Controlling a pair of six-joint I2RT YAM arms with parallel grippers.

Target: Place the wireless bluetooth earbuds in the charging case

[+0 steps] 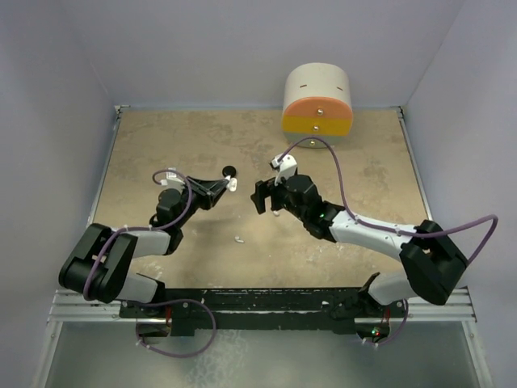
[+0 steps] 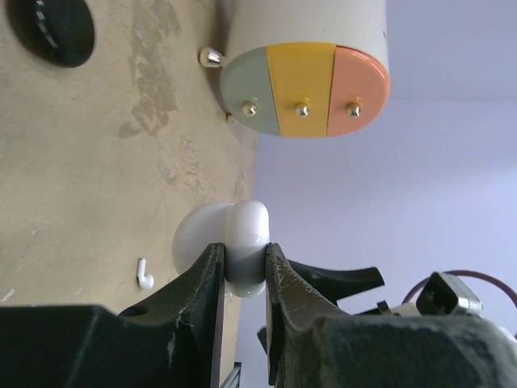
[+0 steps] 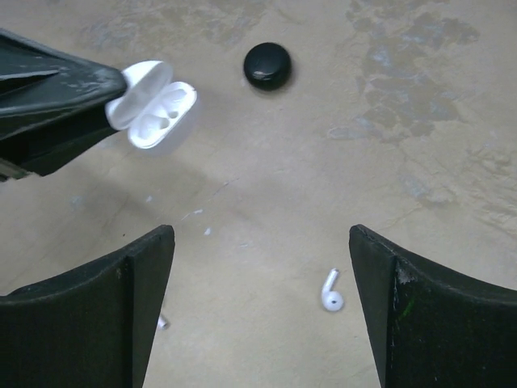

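Observation:
My left gripper (image 1: 222, 187) is shut on the white charging case (image 1: 231, 183), held lid up; in the right wrist view the case (image 3: 161, 121) is open, showing two wells. My right gripper is part open to its right, fingers spread, nothing between them. A loose earbud (image 3: 331, 295) lies on the table near those fingers' tips as seen from above; another small white earbud (image 1: 239, 239) lies nearer the front, partly hidden by a finger in the right wrist view.
A black round puck (image 1: 229, 171) lies behind the left gripper. A cabinet (image 1: 317, 85) with orange and yellow fronts stands at the back right. The table's middle is otherwise clear.

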